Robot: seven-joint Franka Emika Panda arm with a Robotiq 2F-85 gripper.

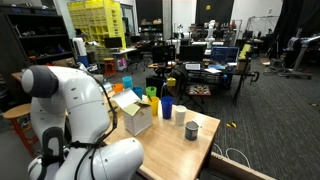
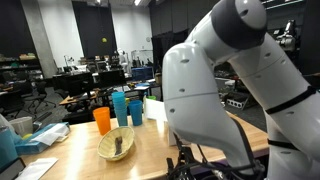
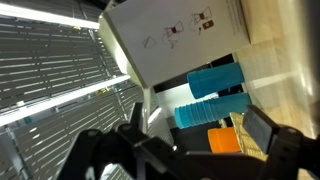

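Low over the near end of the table, my gripper shows two dark fingers well apart at the bottom of the wrist view. Nothing shows held between them. Ahead of it stands a white box (image 3: 185, 38) with small printed marks; in exterior view 1 the box (image 1: 138, 118) has its flaps up. Beyond the fingers in the wrist view are a blue ribbed cup (image 3: 212, 108) and an orange cup (image 3: 223, 140). The arm covers much of the box in exterior view 2.
On the table stand a yellow cup (image 1: 153, 102), a dark blue cup (image 1: 166, 104), a white cup (image 1: 180, 116) and a grey metal pot (image 1: 191, 130). A wicker basket (image 2: 117, 143) and an orange cup (image 2: 102, 121) sit on the left side. The table's front right is clear.
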